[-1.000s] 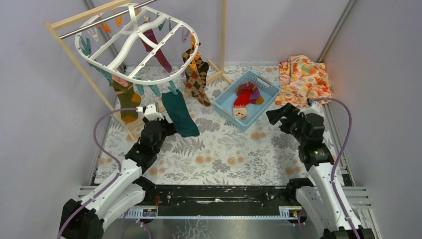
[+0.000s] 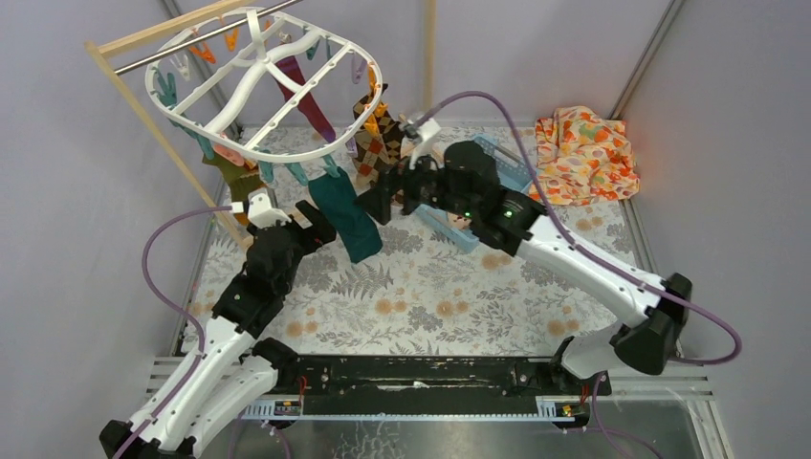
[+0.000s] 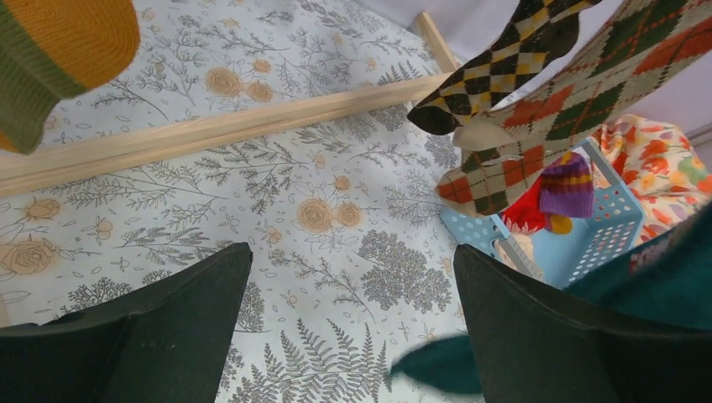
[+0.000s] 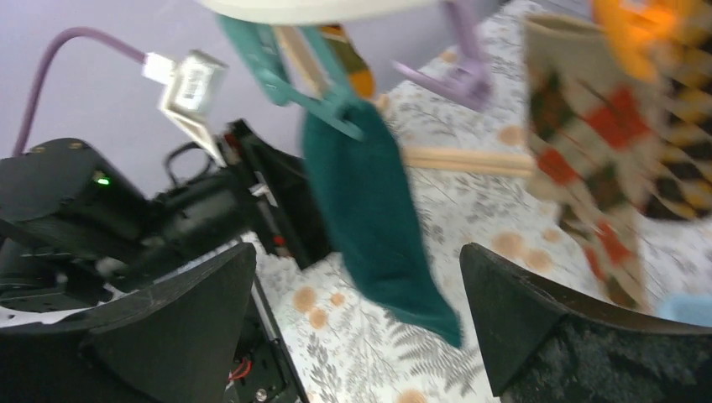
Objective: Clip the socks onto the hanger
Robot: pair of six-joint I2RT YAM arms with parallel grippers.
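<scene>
A white clip hanger holds several socks. A dark green sock hangs from teal clips at the front, alongside olive, maroon and checked socks. My left gripper is open, beside and just left of the green sock, fingers empty. My right gripper is open and empty, right of that sock's top in the top view, facing it in its wrist view.
A blue basket with red and purple socks sits behind my right arm. An orange patterned cloth lies back right. A wooden stand supports the hanger. The front floor is clear.
My right arm has swung left from beside the basket to the hanging green sock. My left gripper has shifted slightly, and the green sock has swung a little.
</scene>
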